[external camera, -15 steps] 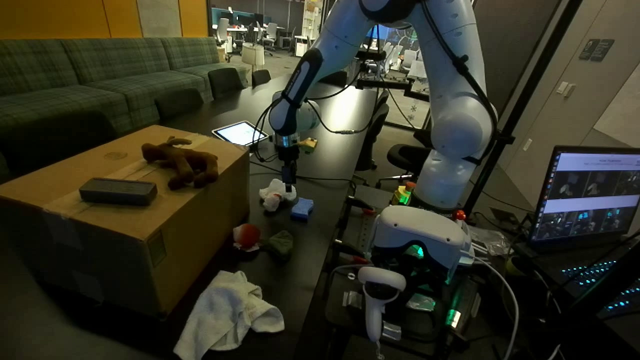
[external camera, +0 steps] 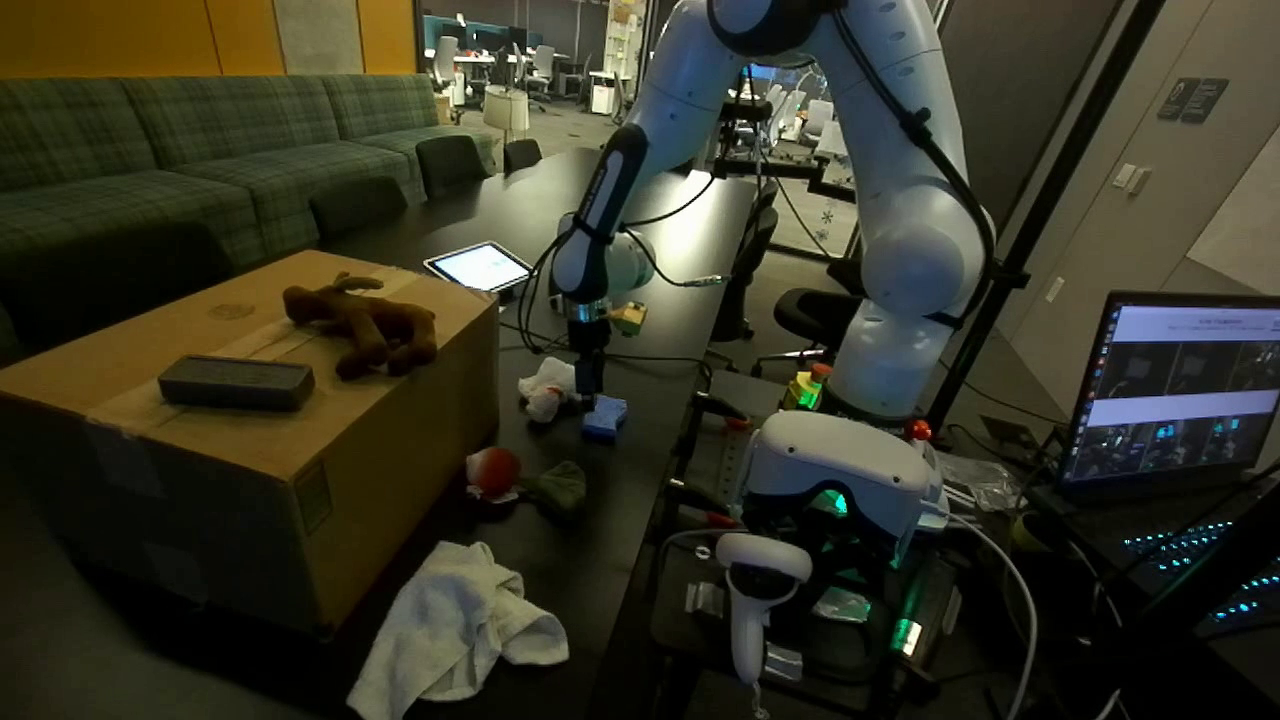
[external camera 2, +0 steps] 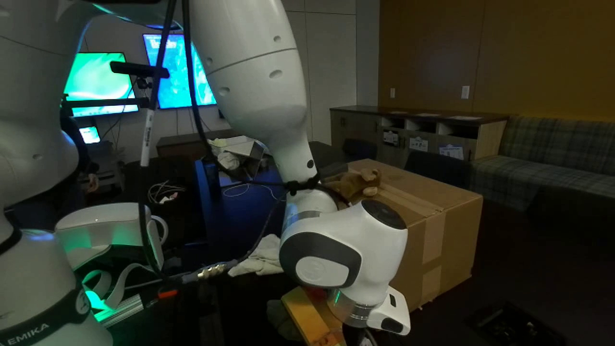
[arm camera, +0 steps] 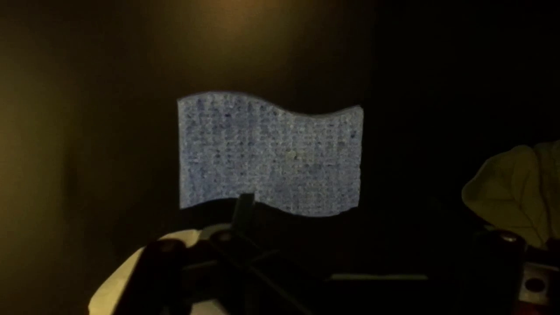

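A blue wavy-edged sponge (external camera: pixel 603 418) lies flat on the dark table; its face fills the middle of the wrist view as a blue sponge (arm camera: pixel 273 155). My gripper (external camera: pixel 588 382) points down just above the table, beside the sponge and close to the white-and-red soft item (external camera: pixel 546 391). The fingers are open and hold nothing. In the wrist view, a dark finger (arm camera: pixel 243 212) overlaps the sponge's lower edge; the remaining gripper parts are too dark to make out well. In exterior view 2 the fingertips are hidden.
A red-and-white ball-like item (external camera: pixel 492 473) and a green leaf-like plush (external camera: pixel 558 488) lie nearer the camera, with a pale towel (external camera: pixel 456 630) nearer still. The cardboard box (external camera: pixel 396 480) bounds one side. A tablet (external camera: pixel 479 266) sits behind.
My gripper has come down and slightly right in exterior view 1, from above the white-and-red item to beside the blue sponge. The table objects stay where they were.
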